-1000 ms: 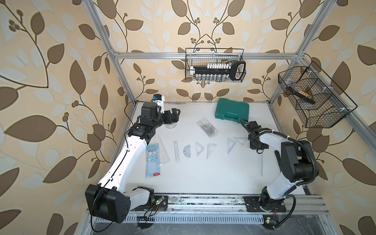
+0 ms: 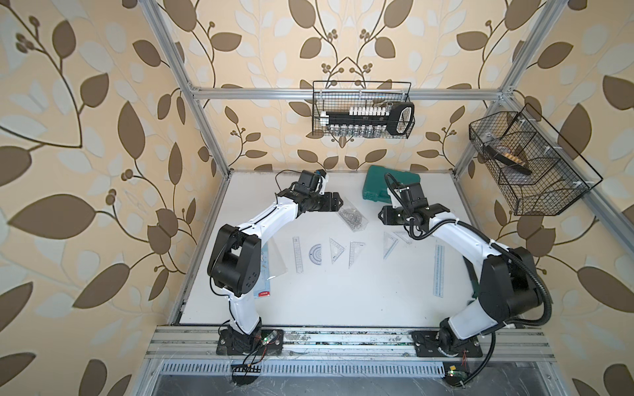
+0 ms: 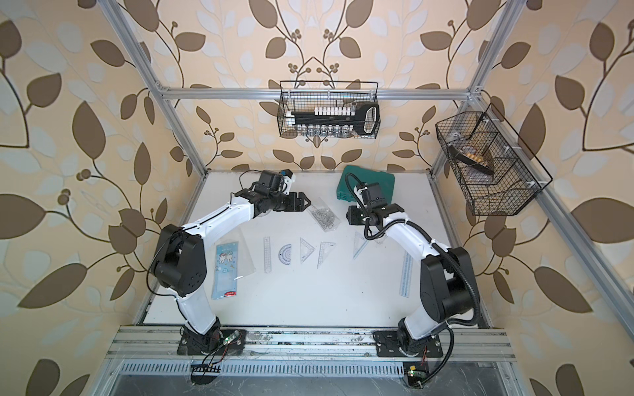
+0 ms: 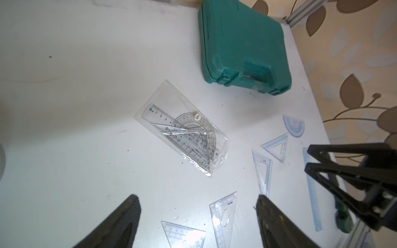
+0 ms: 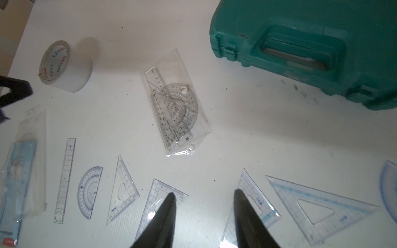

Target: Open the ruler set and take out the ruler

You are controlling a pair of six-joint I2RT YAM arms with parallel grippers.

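Observation:
The clear ruler set pouch lies flat at the middle back of the white table, a ruler, protractor and triangles inside it; its button snap [image 4: 197, 117] shows in the left wrist view. My left gripper [image 2: 338, 202] is above and left of the pouch, its fingers [image 4: 120, 221] spread apart and empty. To the right, my right gripper [image 3: 350, 215] hangs above the table, its open fingers [image 5: 167, 223] holding nothing. Both grippers are apart from the pouch.
A green case [image 4: 248, 45] stands behind. Loose triangles [image 5: 322, 208], a protractor [image 5: 89, 192] and rulers [image 5: 65, 179] lie in front. A tape roll [image 5: 66, 66] and a blue pencil-case pack [image 3: 226, 270] are at left. The table's front middle is clear.
My left arm has swung right and forward, bringing its gripper close to the pouch. My right arm has come left from the right side toward it. The pouch has not moved.

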